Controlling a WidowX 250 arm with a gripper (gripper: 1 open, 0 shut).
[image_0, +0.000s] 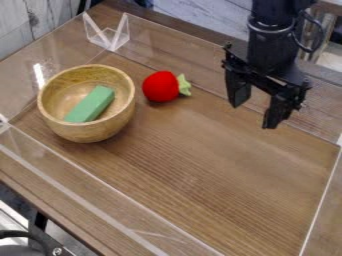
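Observation:
A black robot arm reaches down over the right half of the wooden table, its gripper (258, 92) pointing downward with two dark fingers; whether it is open or shut is unclear. To its left lies a red round object with green leaves (162, 86). A tan bowl (62, 103) on the left holds a green block (90, 104).
The wooden table (181, 190) is bare in front and below the gripper. A small clear object (104, 32) stands at the back left near the table's edge.

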